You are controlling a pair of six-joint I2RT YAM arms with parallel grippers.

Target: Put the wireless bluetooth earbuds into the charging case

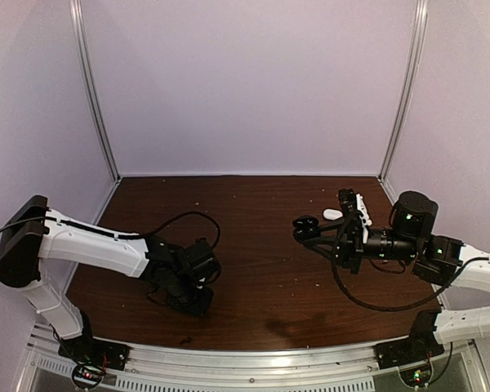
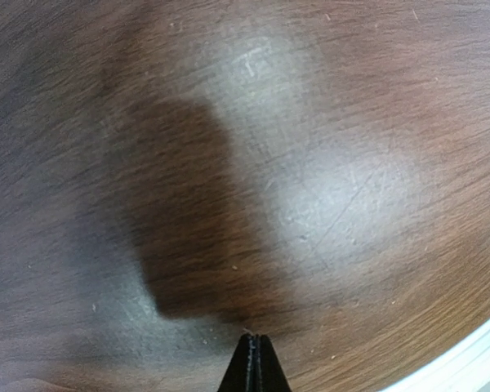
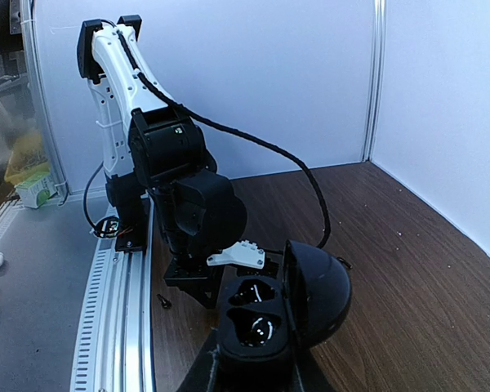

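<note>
A black charging case with its lid standing open is held up by my right gripper, whose fingers close on it from both sides. The case's earbud wells face upward and look empty. My left gripper is shut, its fingertips together with nothing between them, low over the brown table. The black earbud lies on the table near the front rail, outside the left fingers; in the top view the earbud is a small dark spot below and left of that gripper. It does not show in the left wrist view.
A small white object lies behind the right gripper. The metal rail runs along the table's front edge, close to the earbud. The table's middle and back are clear.
</note>
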